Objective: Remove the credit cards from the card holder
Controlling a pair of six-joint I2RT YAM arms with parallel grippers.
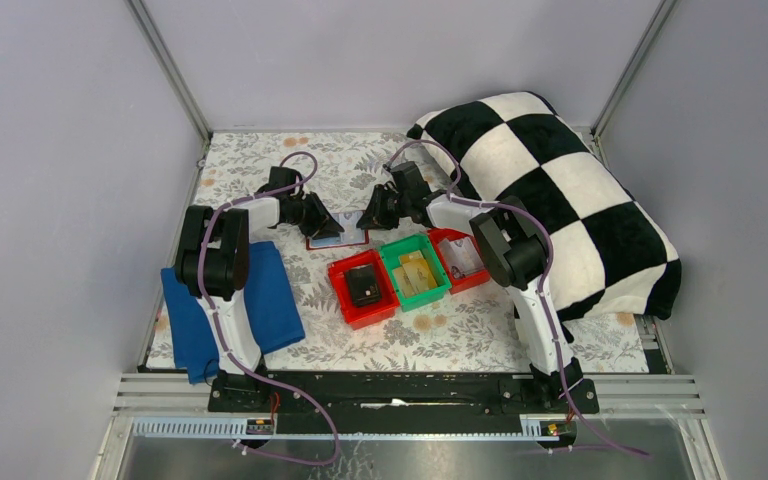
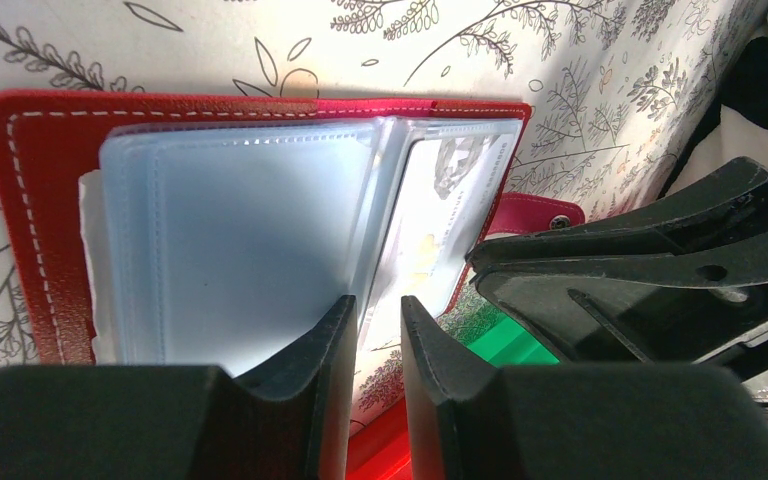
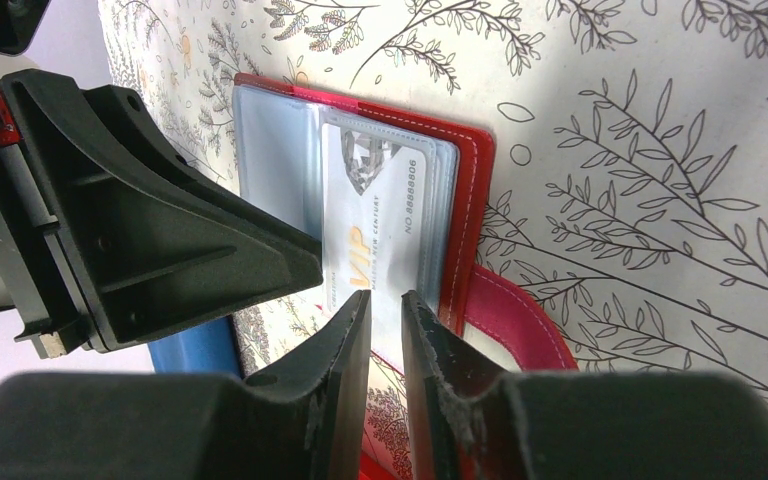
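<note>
The card holder lies opened out on the table, its red border (image 2: 45, 250) around clear sleeves (image 2: 240, 240). A white VIP card (image 3: 375, 210) sits inside the right-hand sleeve. My left gripper is slightly open over the front part of the holder, near the fold between the sleeves, and nothing shows between its fingers. At the holder's right side, my right gripper has its tips close together over the card's lower part. Whether they pinch the sleeve or the card is unclear.
In front stand a red bin (image 1: 365, 318) with a black item, a green bin (image 1: 443, 292) with yellowish cards, and another red bin (image 1: 480, 280). A checkered pillow (image 1: 550, 190) fills the right side; a blue cloth (image 1: 278, 300) lies front left.
</note>
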